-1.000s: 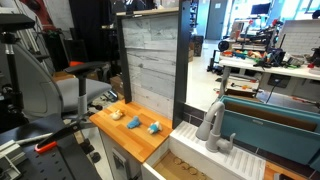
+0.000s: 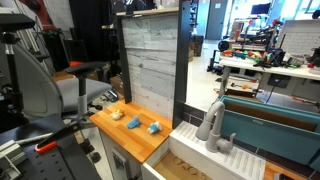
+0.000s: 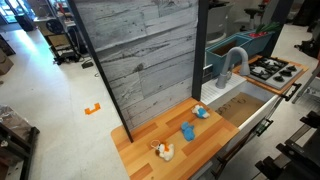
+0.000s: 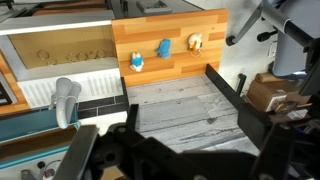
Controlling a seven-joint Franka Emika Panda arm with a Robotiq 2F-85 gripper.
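Three small toys stand apart on a wooden counter [image 3: 150, 136]: a white and orange one [image 3: 162, 150], a plain blue one [image 3: 187, 131], and a white and blue one [image 3: 200, 111] closest to the sink. From the wrist view, the white and orange toy [image 4: 195, 43], blue toy [image 4: 164, 48] and white and blue toy [image 4: 137, 62] lie near the top, well away from my gripper. Its dark fingers look spread, with the grey plank wall showing between them and nothing held. I cannot make out the gripper in either exterior view.
A grey faucet [image 3: 238, 62] rises behind an open drawer or sink bay [image 3: 240, 105]. The plank wall [image 3: 150, 62] with its dark post borders the counter. A teal bin [image 2: 268, 128] sits behind the faucet. Bare counter surrounds the toys.
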